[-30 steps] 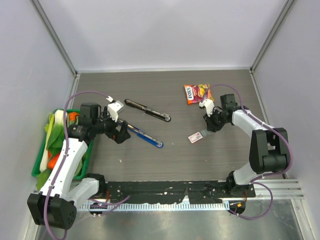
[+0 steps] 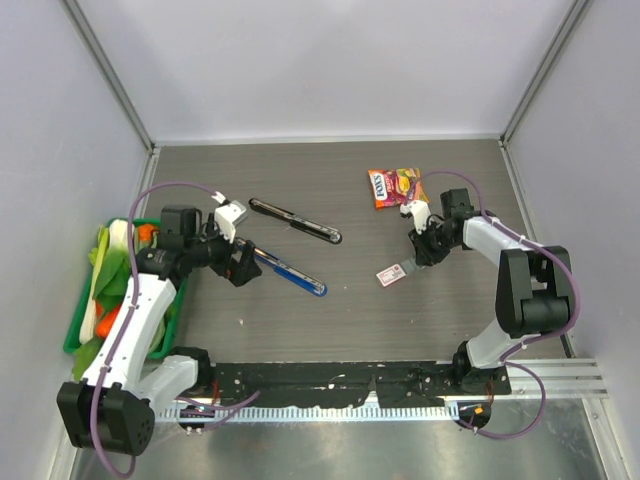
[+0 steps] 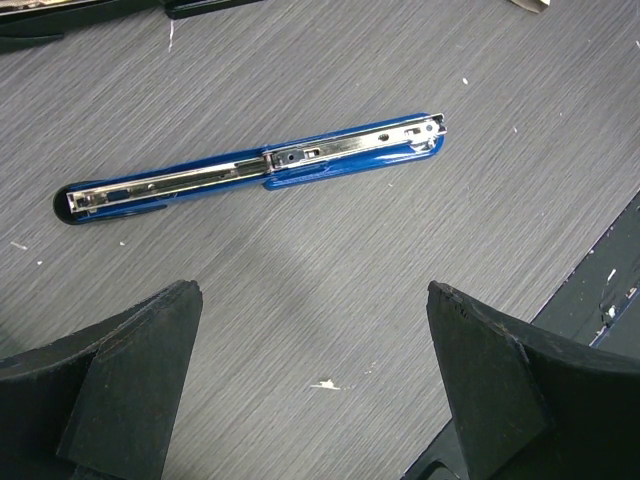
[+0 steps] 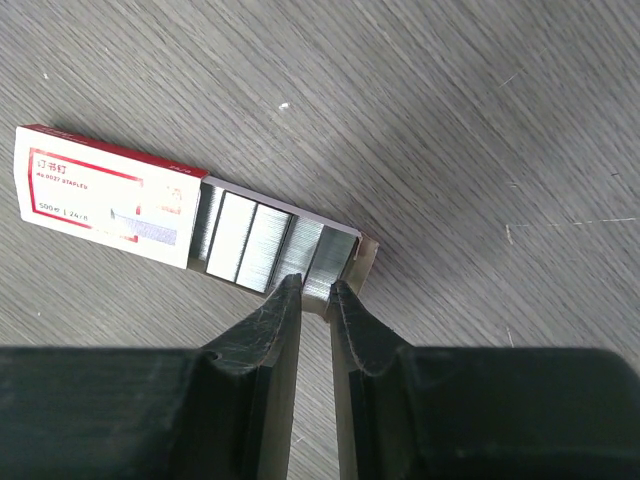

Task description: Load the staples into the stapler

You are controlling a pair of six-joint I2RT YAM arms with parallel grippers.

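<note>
A blue stapler [image 3: 350,150] lies opened out flat on the table, its metal channel facing up; my left gripper is open above it, empty. The staple box [image 4: 105,192] lies with its tray slid out, showing rows of staples [image 4: 262,245]. My right gripper has its fingertips close together at the outer end of the tray, over the last rows; whether anything is between them I cannot tell.
A second, black stapler [image 2: 295,220] lies opened behind the blue one. A snack bag [image 2: 394,187] is at the back right. A green basket of vegetables [image 2: 78,328] stands at the far left.
The right arm has shifted very slightly at the staple box. The left arm and the objects look unmoved.
</note>
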